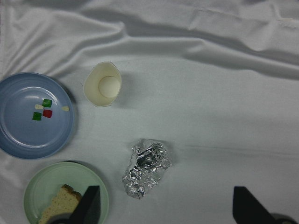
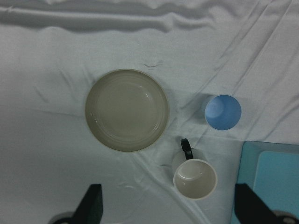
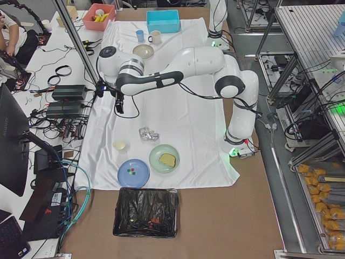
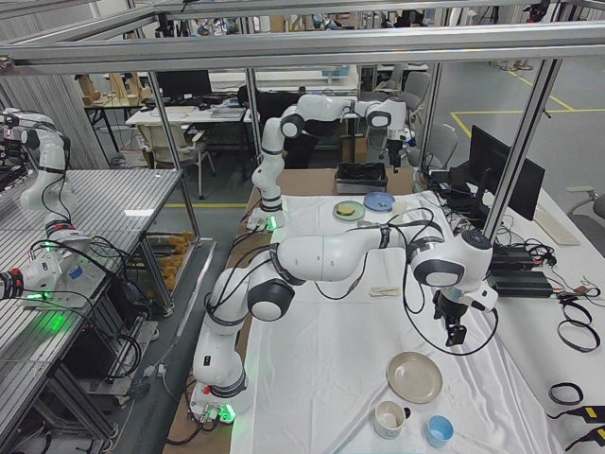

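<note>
My left gripper stands open and empty above crumpled foil (image 1: 147, 168), a cream paper cup (image 1: 102, 86), a blue plate (image 1: 32, 135) with small coloured pieces, and a green plate (image 1: 42, 182) holding a bread slice (image 1: 60, 203). My right gripper is open and empty over the other end of the cloth, above a beige plate (image 2: 126, 109), a white mug (image 2: 194, 184) with a black handle and a blue cup (image 2: 222, 112).
A cyan bin (image 2: 271, 170) sits beside the mug and blue cup. A black lined bin (image 3: 145, 216) lies beyond the cloth near the blue plate. A small beige item lies in the middle of the white cloth (image 4: 321, 350). Monitors and cables line one side.
</note>
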